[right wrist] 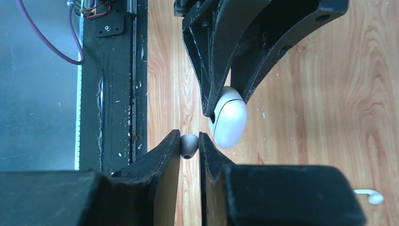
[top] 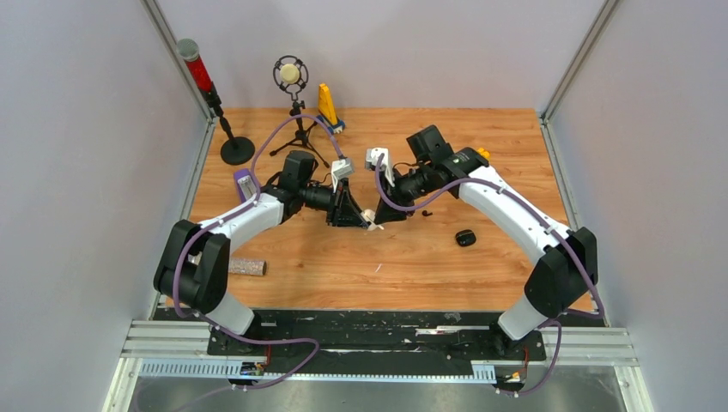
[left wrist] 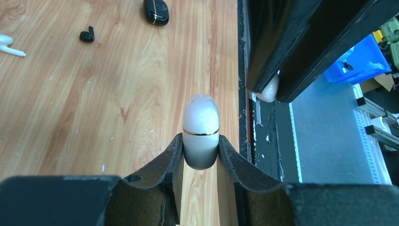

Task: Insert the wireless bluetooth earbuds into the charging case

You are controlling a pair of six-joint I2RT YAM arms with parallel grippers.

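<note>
A white charging case with a gold line round it is pinched upright in my left gripper. It looks closed, its seam showing as a thin line on the case in the right wrist view. My right gripper is shut on a white earbud, of which only a small rounded end shows. This earbud is apart from the case, beside it in the right wrist view. From above, the two grippers nearly meet over the table's middle. Another white earbud lies on the table.
A black earbud and a black case lie on the table to the right. Microphone stands and a yellow item are at the back left. The front middle of the table is clear.
</note>
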